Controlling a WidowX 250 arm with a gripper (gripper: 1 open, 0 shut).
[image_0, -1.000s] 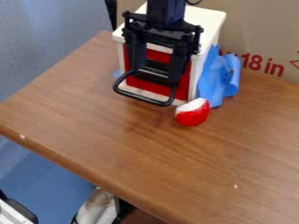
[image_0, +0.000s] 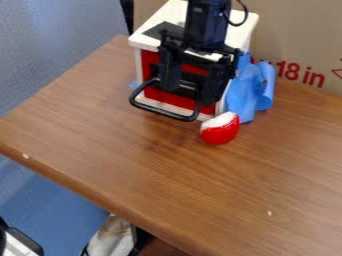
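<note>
My black gripper (image_0: 187, 70) hangs in front of a white and red box (image_0: 150, 40) at the back of the table, near a black wire handle (image_0: 163, 111) low at its front. Whether its fingers are open or shut is hidden by the dark overlapping parts. A red and white round object (image_0: 221, 130) lies on the table just right of the handle.
A crumpled blue cloth (image_0: 250, 92) lies right of the box. A cardboard box (image_0: 301, 45) stands behind. The wooden table (image_0: 160, 190) is clear in front and to the left, with its edge at the lower left.
My gripper and arm have shifted slightly right and changed height a little over the last second. The box and the round object look unmoved.
</note>
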